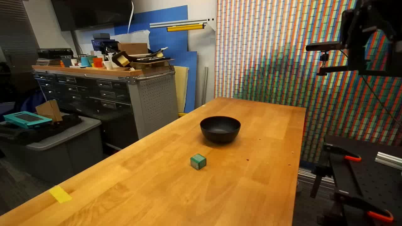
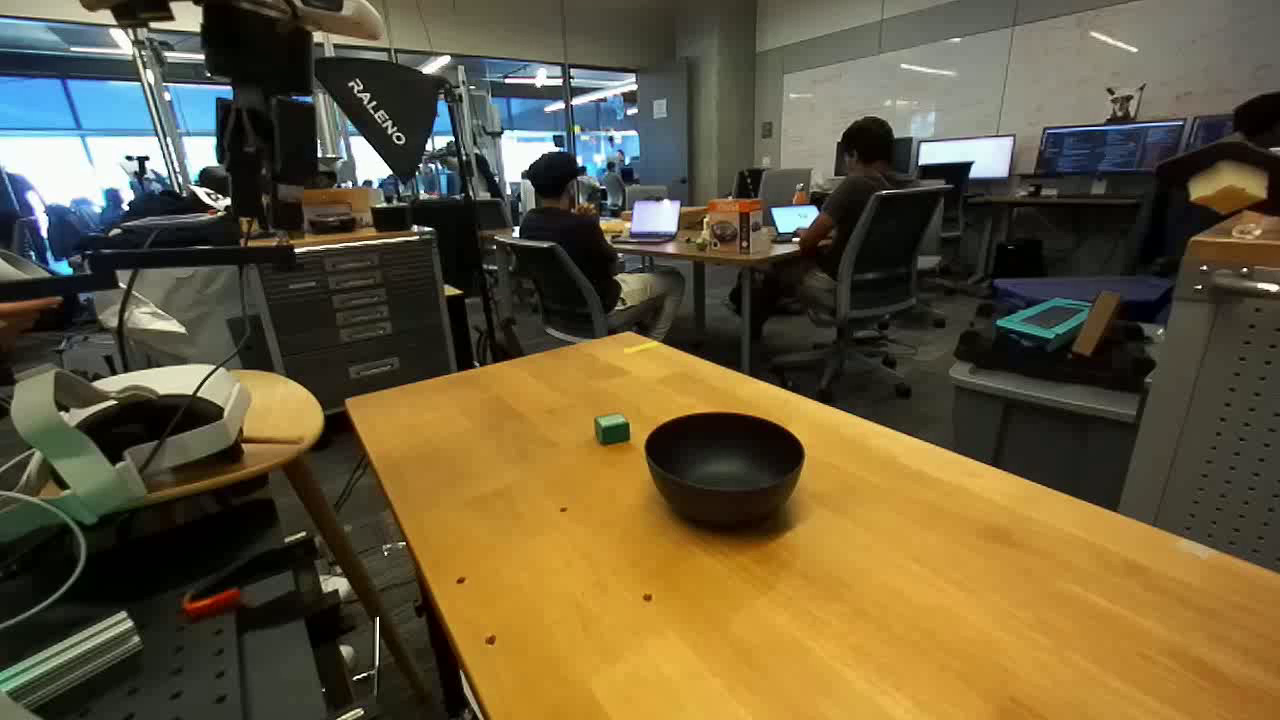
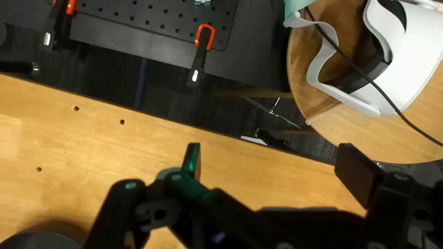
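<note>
A small green cube (image 1: 198, 161) rests on the wooden table (image 1: 241, 196), apart from a black bowl (image 1: 220, 129). The bowl stands upright, and its visible inside looks empty. From the opposite side, the second exterior view shows the cube (image 2: 612, 430) close beside the bowl (image 2: 725, 469). My gripper is open, its two fingers far apart with nothing between them, high over the table's edge. Only part of the bowl (image 3: 43, 238) enters the wrist view, at the lower left; the cube is out of that view.
Beside the table are a black perforated cart (image 3: 166, 25) with clamps and a round stool (image 3: 332, 128) carrying a white headset (image 3: 411, 62) with a cable. Yellow tape (image 1: 60, 194) marks one table edge. Most of the tabletop is bare.
</note>
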